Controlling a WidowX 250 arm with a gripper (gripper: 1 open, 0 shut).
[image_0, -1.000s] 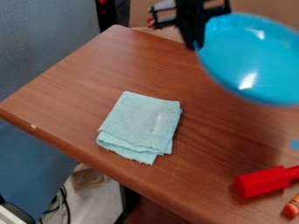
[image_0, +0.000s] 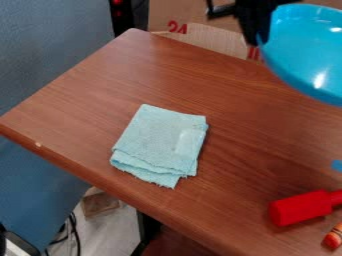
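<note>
My gripper (image_0: 257, 22) is at the top right, holding a large blue plate (image_0: 302, 58) by its left rim; the plate hangs tilted above the table and runs out of view. A folded light blue cloth (image_0: 160, 145) lies flat on the left half of the wooden table (image_0: 107, 75).
A red object (image_0: 301, 207) and a small orange item (image_0: 334, 236) lie at the lower right edge. A small blue piece (image_0: 335, 165) sits at the right. Cardboard (image_0: 187, 15) stands behind the table. The table's far left is clear.
My gripper and the blue plate have moved up and to the right, partly out of view. The cloth and other objects have not moved.
</note>
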